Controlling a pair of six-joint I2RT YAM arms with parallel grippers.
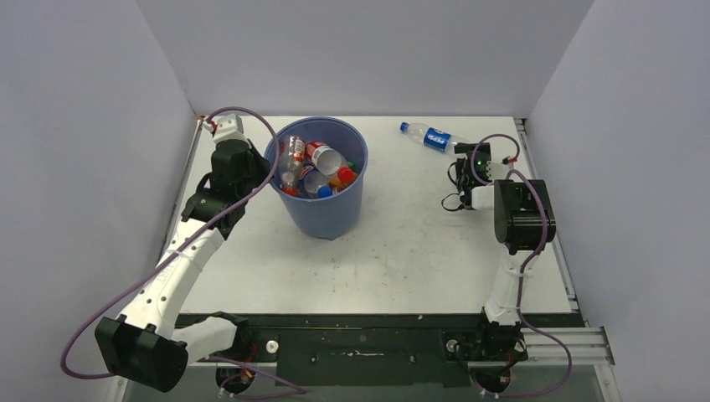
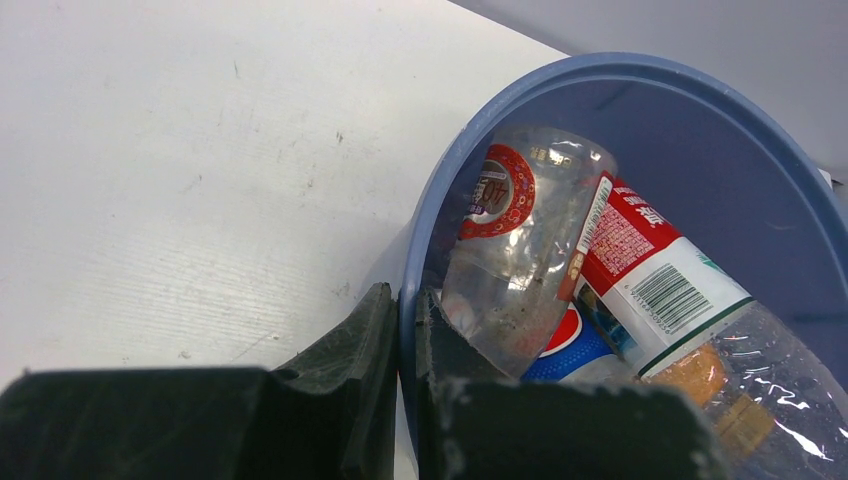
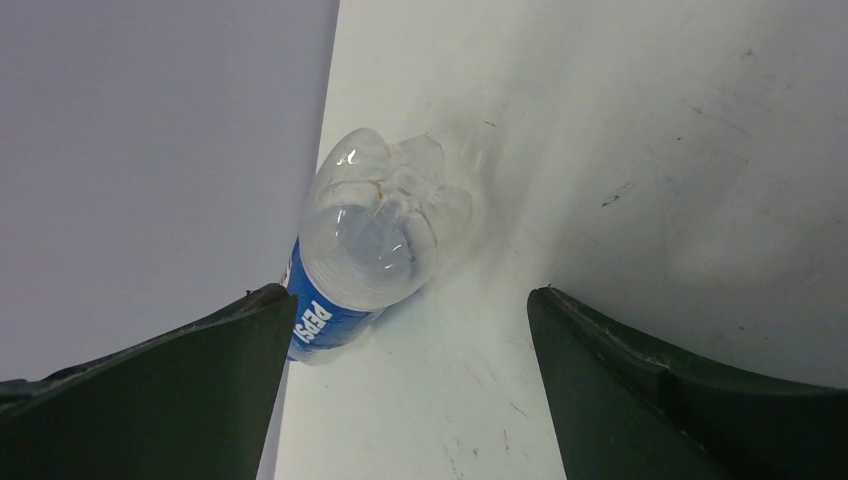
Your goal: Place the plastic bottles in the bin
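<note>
The blue bin (image 1: 322, 219) stands at the back, left of the table's middle, with several plastic bottles inside. My left gripper is shut on its rim, one finger outside and one inside the wall. A clear Pepsi bottle (image 1: 436, 138) with a blue label and blue cap lies on its side at the back right, cap toward the left. My right gripper is open near the base of this bottle (image 3: 375, 225), low over the table, with nothing held between its fingers. In the top view the right fingertips are largely hidden by the arm.
Grey walls (image 1: 368, 59) close off the back and both sides. The white table (image 1: 393, 260) is bare in the middle and front. Purple cables (image 1: 155, 272) run loosely along both arms.
</note>
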